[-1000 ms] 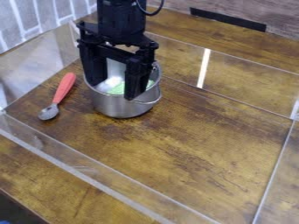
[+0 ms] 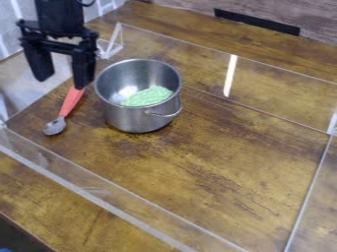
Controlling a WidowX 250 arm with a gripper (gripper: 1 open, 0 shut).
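The black gripper (image 2: 59, 69) hangs at the upper left, open, above and left of a steel pot (image 2: 129, 111) with a wire handle. Inside the pot lies a pale green speckled object (image 2: 149, 96). A spoon with a red handle (image 2: 71, 101) lies on the wooden table left of the pot, its metal bowl toward the front. The gripper is over the top of the spoon's handle, apart from the pot.
Clear low barriers border the wooden table (image 2: 224, 167). The middle and right of the table are bare. A white grid structure is at the top left corner.
The gripper has moved from over the pot leftward and back, uncovering the pot and the green object inside. The spoon and pot look unmoved.
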